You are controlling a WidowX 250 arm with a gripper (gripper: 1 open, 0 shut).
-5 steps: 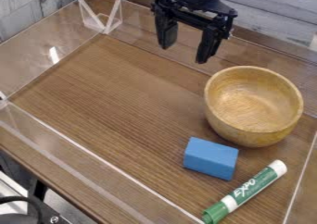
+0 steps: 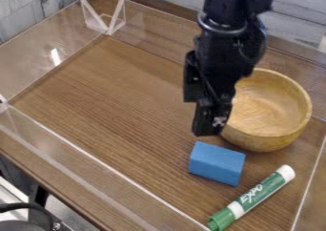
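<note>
My black gripper [image 2: 204, 99] hangs from the top centre over the middle of the wooden surface, its fingers open and pointing down beside the left part of a tan bowl [image 2: 273, 109]. In front of it lie a blue block [image 2: 216, 164] and, at the lower right, a white and green marker-like cylinder [image 2: 253, 197] printed with "EXPO".
The wooden surface [image 2: 90, 120] is clear on the left and in the middle. A wall edge runs along the back, with a clear plastic fixture [image 2: 109, 10] at the upper left.
My gripper has come forward from the back, down the view toward the blue block. The bowl, block and marker have not moved.
</note>
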